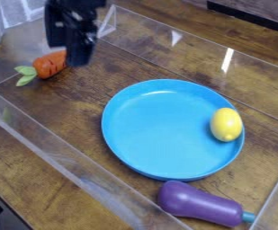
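My dark gripper [71,36] is blurred at the top left, just above and right of an orange toy carrot [51,63] with green leaves. A blue plate [153,130] lies at the centre right with a yellow oval object [227,125], like a lemon or potato, on its right side. A purple toy eggplant [199,203] lies at the bottom right. The blur hides how my fingers stand.
Clear plastic walls border the wooden surface [69,126] at the left, back and right. The wood left of the plate and behind it is bare except for the carrot.
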